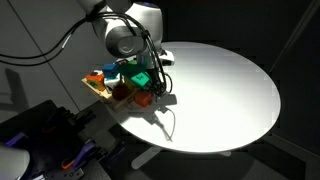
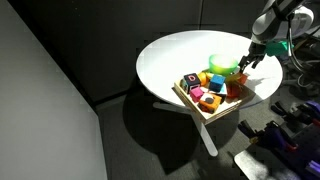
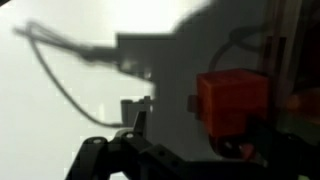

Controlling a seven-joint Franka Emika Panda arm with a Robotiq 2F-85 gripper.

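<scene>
A red block rests on the white table, just outside the wooden tray. My gripper is low over the table close to this block. From the wrist, the red block appears in front of the right-hand finger, while the space in front of the left finger is bare table. The gripper stands open, and nothing is held. Whether the right finger touches the block cannot be told, as the wrist picture is dark and blurred there.
The wooden tray holds several coloured blocks, among them an orange block and a blue block. A green bowl is close by the tray. Most of the round white table is clear.
</scene>
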